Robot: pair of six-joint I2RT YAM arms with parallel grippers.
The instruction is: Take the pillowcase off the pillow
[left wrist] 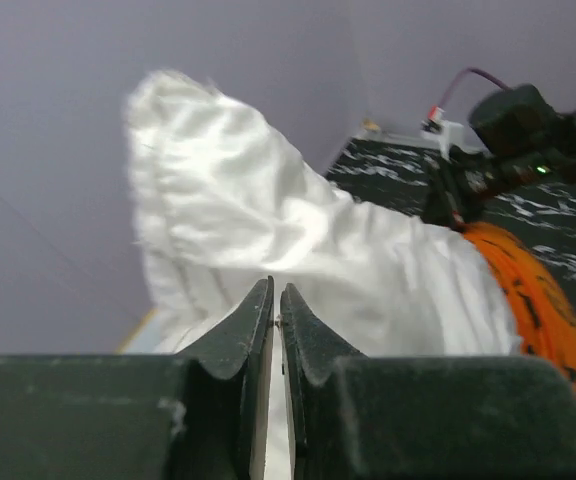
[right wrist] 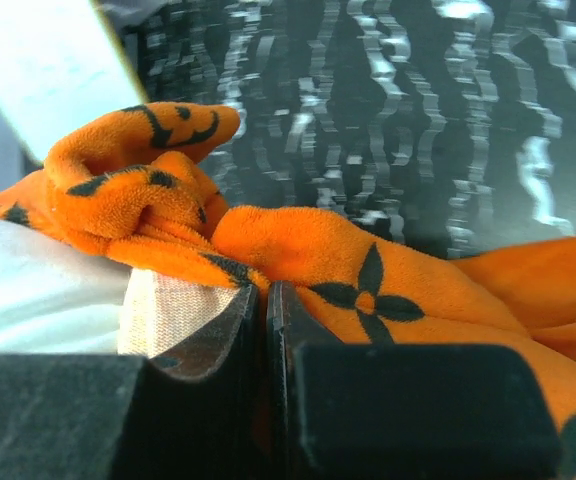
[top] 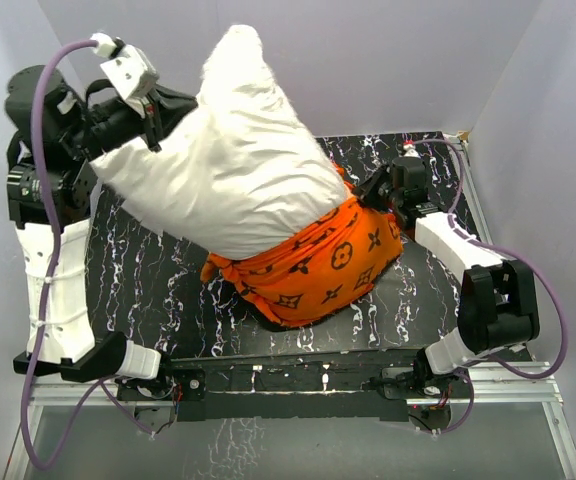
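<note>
The white pillow [top: 230,170] spans the upper middle, its upper end raised, and appears blurred. The orange pillowcase [top: 318,270] with black flower pattern wraps its lower right end. My left gripper [top: 163,122] is at the pillow's upper left; in the left wrist view its fingertips [left wrist: 300,340] are shut, the pillow just beyond, and whether fabric is between them is unclear. My right gripper is shut on the bunched orange fabric at the pillowcase's edge, with white pillow and beige cloth beside it.
The dark marbled table [top: 138,280] shows around the pillow at left, front and right. Pale walls [top: 538,120] enclose the sides and back, close to both arms.
</note>
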